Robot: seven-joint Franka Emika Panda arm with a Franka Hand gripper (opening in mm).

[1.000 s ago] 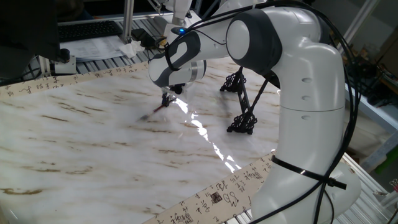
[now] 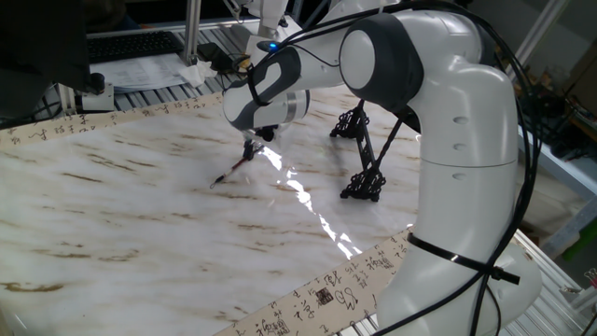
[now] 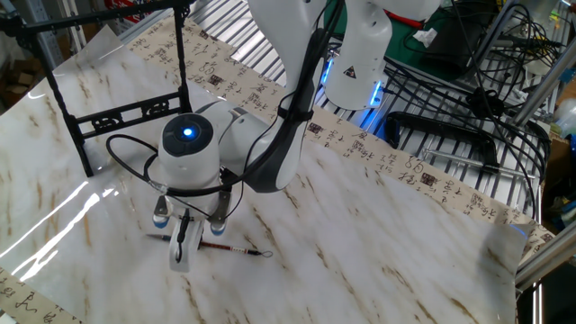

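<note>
A slim brush with a dark red handle and a loop at one end shows below the hand in exterior view 2, its middle hidden behind the hand. Exterior view 1 has the same brush slanting down from the fingertips toward the left, close to the marble-patterned tabletop. My gripper points downward at the brush's upper part. How its fingers stand is too small and dark to tell, and the hand covers them from above. Whether the brush touches the table is unclear.
A black rack with ornate feet stands close to the arm; its crossbar is beside the hand in exterior view 2. Lettered strips border the table. The marbled surface is widely clear. A keyboard lies beyond the far edge.
The brush's free end has dropped slightly. It was blurred one second ago and is sharp now. The arm has hardly moved.
</note>
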